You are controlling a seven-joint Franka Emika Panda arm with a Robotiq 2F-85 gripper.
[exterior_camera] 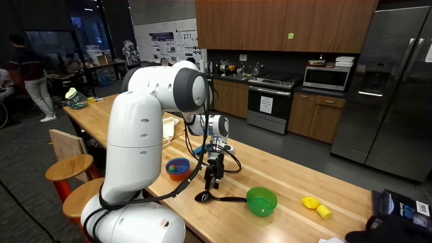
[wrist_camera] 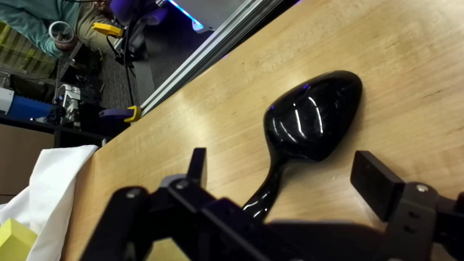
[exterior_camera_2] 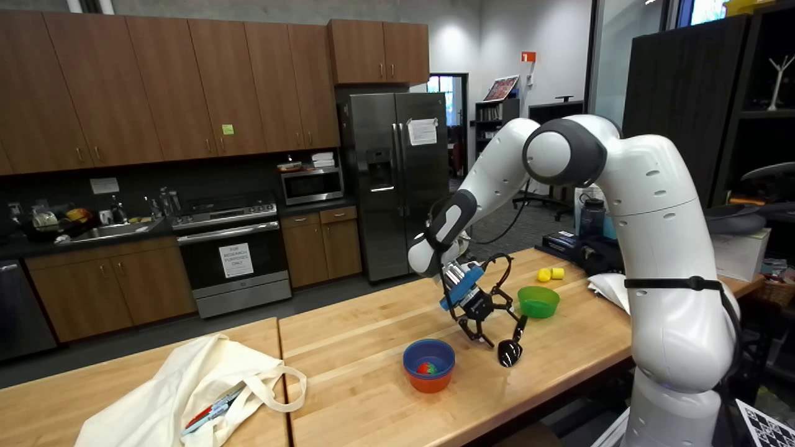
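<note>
A black spoon (exterior_camera: 205,196) lies on the wooden table, bowl toward the arm's side and handle reaching to the green bowl (exterior_camera: 261,201). My gripper (exterior_camera: 213,187) is open just above and behind it. In the wrist view the spoon's head (wrist_camera: 314,116) faces me beyond the widely parted fingers (wrist_camera: 376,185), and its neck runs down between them, apart from both pads. Part of the handle is hidden by the gripper's body. A blue bowl (exterior_camera_2: 428,354) nested in an orange one (exterior_camera_2: 430,383) holds a red and green strawberry-like item (exterior_camera_2: 426,368).
A yellow lemon (exterior_camera: 310,202) and a yellow cylinder (exterior_camera: 324,212) lie right of the green bowl. Dark bags and a box (exterior_camera: 409,206) occupy the table's far right end. A cream cloth bag (exterior_camera_2: 179,387) covers part of the adjoining table. Clear tabletop stretches behind the bowls.
</note>
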